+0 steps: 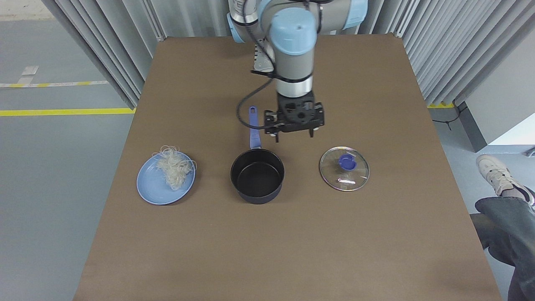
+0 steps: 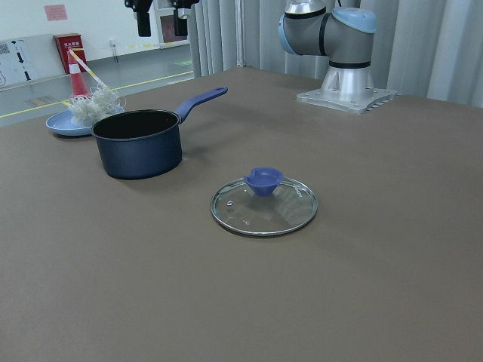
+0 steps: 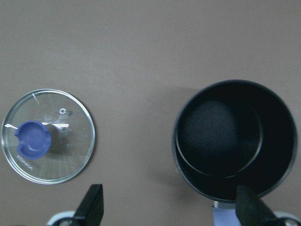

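Observation:
A dark saucepan (image 1: pixel 257 175) with a blue handle stands mid-table, a glass lid with blue knob (image 1: pixel 347 162) lying to its right. A blue plate (image 1: pixel 150 185) holding pale stringy noodles (image 1: pixel 173 168) is on the left. My gripper (image 1: pixel 294 131) hangs above the table just right of the pan's handle. In the left view it is at the top edge (image 2: pixel 160 24), above the pan. The wrist view shows its two fingers (image 3: pixel 91 207) apart with nothing held, the pan and lid beyond them.
The near half of the brown table (image 1: pixel 286 251) is clear. A person's leg (image 1: pixel 516 235) is beside the right edge. The robot base (image 2: pixel 347 94) sits at the back of the table.

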